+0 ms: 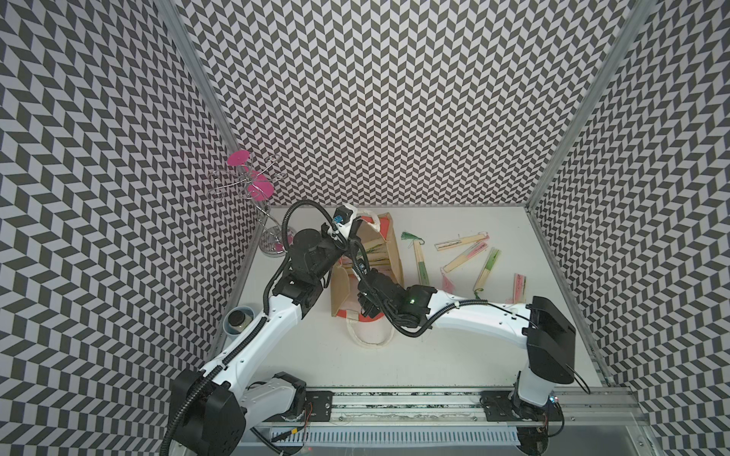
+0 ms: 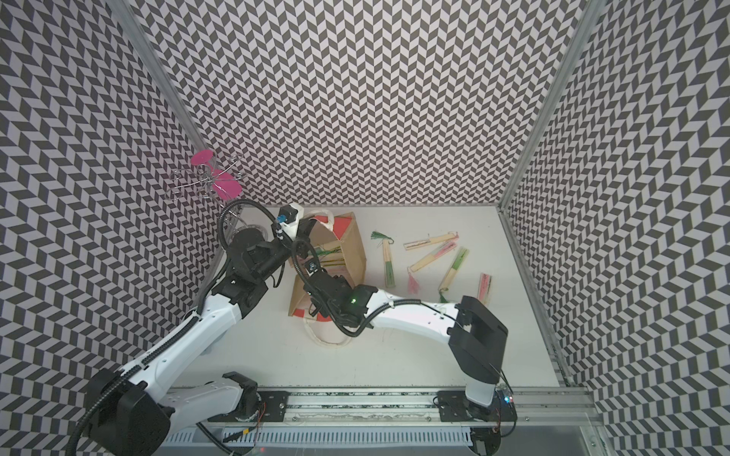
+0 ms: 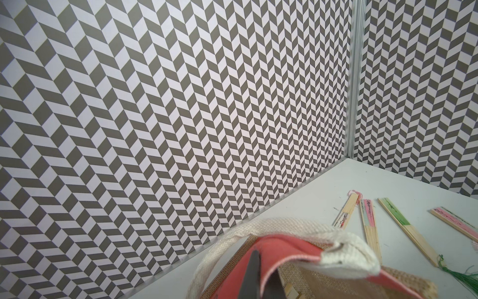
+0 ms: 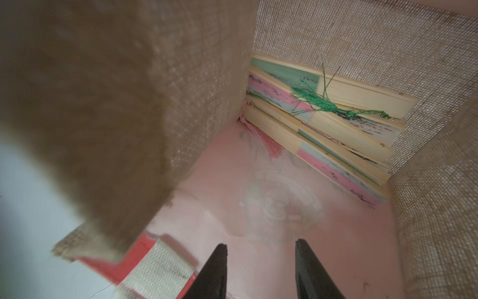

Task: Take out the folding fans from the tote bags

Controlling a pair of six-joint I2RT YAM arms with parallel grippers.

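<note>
The jute tote bag (image 1: 397,262), with red trim and white handles, lies on its side with its mouth toward the robot. Inside it, several folding fans (image 4: 368,94) are stacked against the far wall, one with a green tassel. At the bag's back rim my left gripper is shut on the red-lined cloth near a handle. My right gripper points into the bag, its fingers (image 4: 216,274) apart and nothing between them; a gap separates it from the fans. From above, both arms hide part of the bag's mouth.
Several folding fans (image 1: 486,269) lie on the white table (image 1: 486,357) right of the bag. A metal stand with pink discs (image 1: 260,189) is at the back left, and a blue-rimmed bowl (image 1: 230,322) at the left edge. The table's front right is clear.
</note>
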